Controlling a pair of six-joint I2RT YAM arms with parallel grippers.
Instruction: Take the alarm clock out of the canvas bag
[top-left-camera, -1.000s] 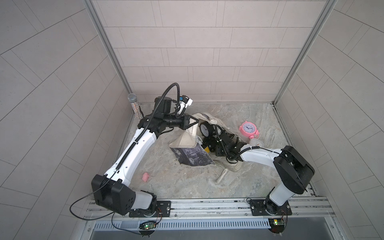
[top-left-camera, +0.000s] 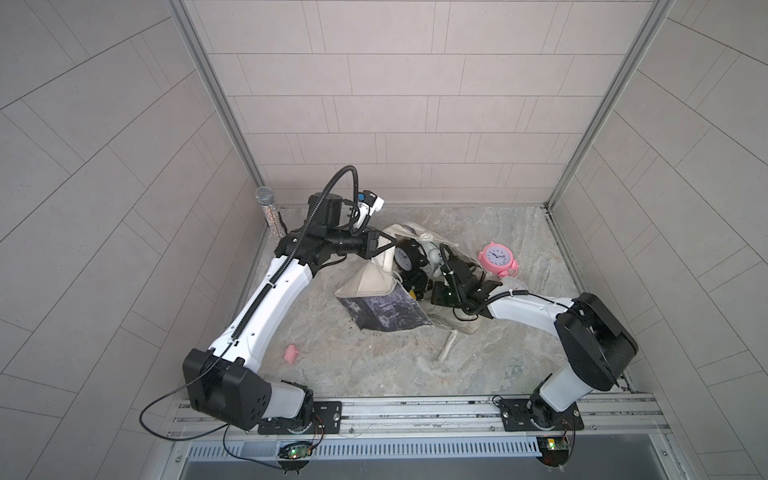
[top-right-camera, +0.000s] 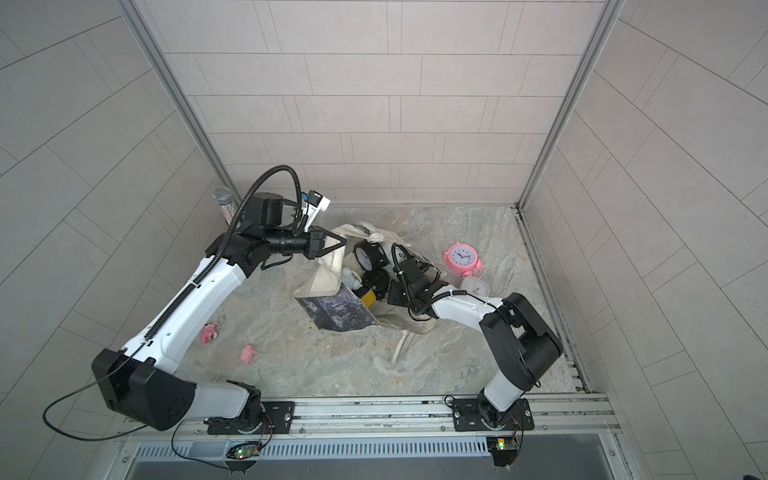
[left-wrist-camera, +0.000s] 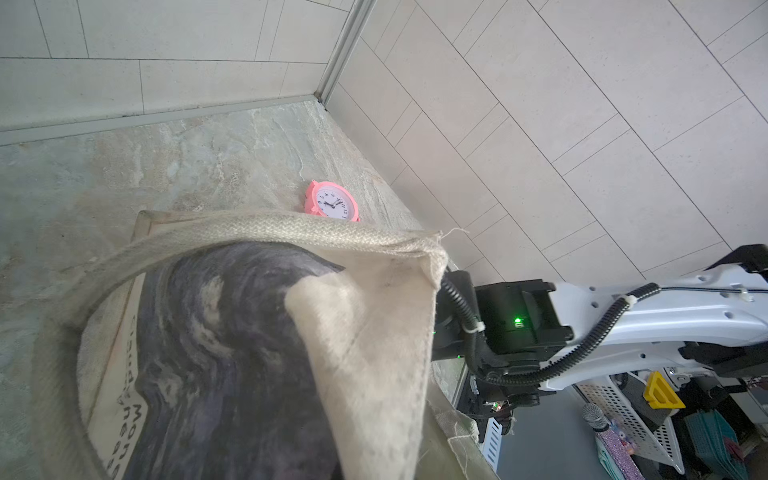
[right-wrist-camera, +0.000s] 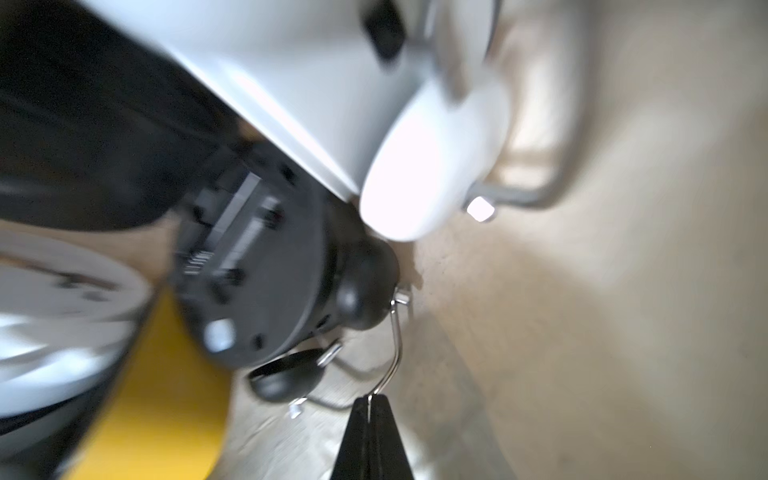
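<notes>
The canvas bag lies open in the middle of the floor. Its left rim hangs up at the fingertips of my left gripper, which is shut on the cloth; in the left wrist view the canvas hides the fingers. Inside the bag are a black alarm clock and a white one. The right wrist view shows a black clock's back with bells and a wire handle, and a white clock's bell. My right gripper is shut inside the bag, its fingertips close to that wire handle, nothing visible between them.
Something yellow and other white items crowd the bag. A pink alarm clock stands outside, right of the bag. A pink piece lies front left, and a bead-filled tube stands back left. The front floor is mostly clear.
My right arm drew a little right, with its gripper still in the bag. The black clock turned slightly. The left arm has held still.
</notes>
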